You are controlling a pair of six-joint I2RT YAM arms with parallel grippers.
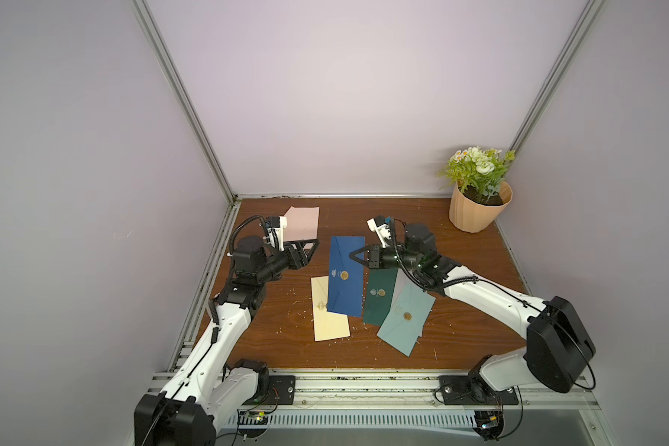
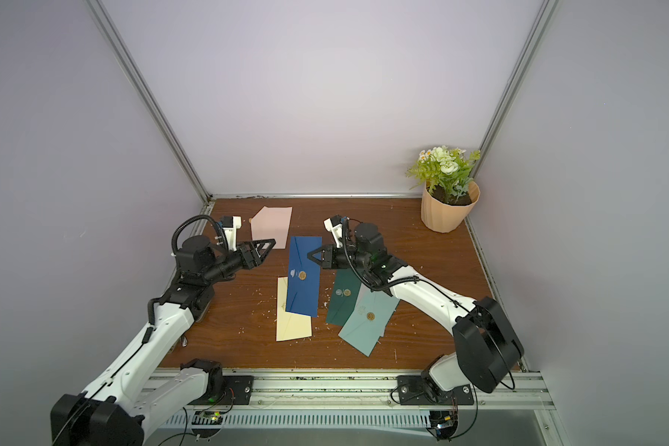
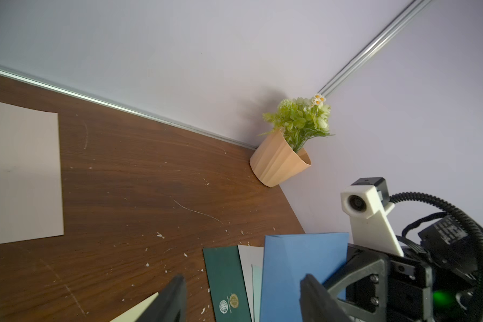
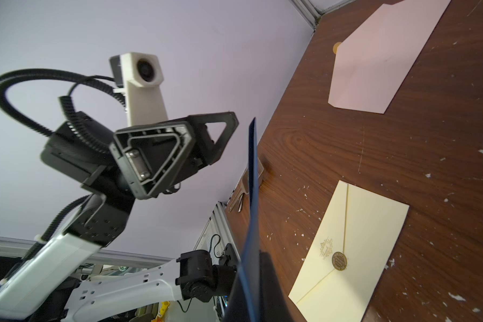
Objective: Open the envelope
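Note:
A blue envelope [image 1: 345, 278] with a round gold seal hangs upright above the table, its sealed face toward the front. My right gripper [image 1: 356, 255] is shut on its right edge; in the right wrist view the envelope [image 4: 253, 177] shows edge-on as a thin blade between the fingers. To its left, my left gripper [image 1: 313, 247] is partly open and empty, apart from the envelope. In the left wrist view its blurred fingers [image 3: 169, 303] stand apart, with the sealed side of the envelope [image 3: 306, 268] beyond them, its seal out of view.
On the table lie a cream envelope [image 4: 354, 241], a dark green one [image 2: 343, 297], light teal ones [image 2: 368, 323] and a pink one [image 2: 272, 225]. A potted plant [image 1: 479, 200] stands at the back right. The table's back middle is clear.

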